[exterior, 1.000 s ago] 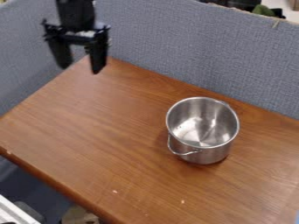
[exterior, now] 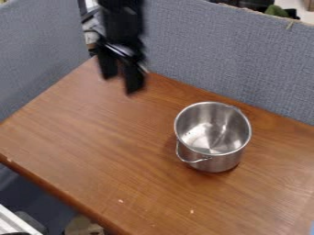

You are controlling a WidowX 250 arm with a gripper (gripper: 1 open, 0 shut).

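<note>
My gripper [exterior: 120,68] hangs as a dark, motion-blurred shape over the back left of the wooden table, its fingers pointing down; blur makes its fingers hard to read. A steel pot [exterior: 214,136] with a thin wire handle stands upright on the right part of the table, apart from the gripper.
Grey padded walls [exterior: 233,60] bound the table at the back and left. The bare wooden tabletop [exterior: 98,156] is clear in the middle and front left. A white object [exterior: 15,223] lies beyond the front left edge.
Since about a second ago my gripper has moved right and toward the camera from the back left corner. The pot has not moved.
</note>
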